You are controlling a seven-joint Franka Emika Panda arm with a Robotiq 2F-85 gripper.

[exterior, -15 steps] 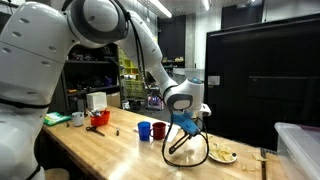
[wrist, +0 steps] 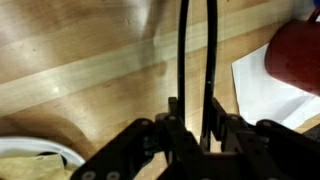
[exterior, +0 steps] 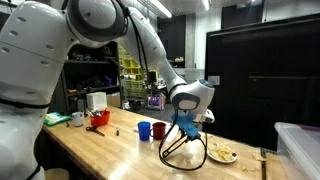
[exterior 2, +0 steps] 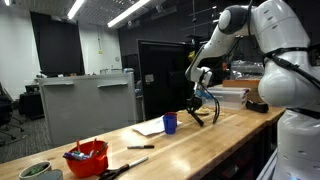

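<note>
My gripper looks shut, low over the wooden table [wrist: 90, 70] in the wrist view. Two thin dark strips [wrist: 182, 65] run up from its fingers; whether they are a cable or a held item is hard to make out. To their right are a red cup [wrist: 298, 55] and a white paper [wrist: 265, 90]. A white plate [wrist: 62, 150] with something yellowish on it enters at lower left. Exterior view 1 has the red cup [exterior: 158, 131] beside a blue cup [exterior: 145, 130], left of the arm, and the plate [exterior: 222, 160] to the right.
A red container [exterior: 98, 118] with tools stands at the table's left end, with a white mug [exterior: 78, 119] farther left. A pale bin [exterior: 300, 145] stands at the right edge. Much of the near tabletop [exterior: 110, 150] is bare.
In exterior view 1 the arm's wrist has shifted slightly to the right. The cups and the plate stay in place.
</note>
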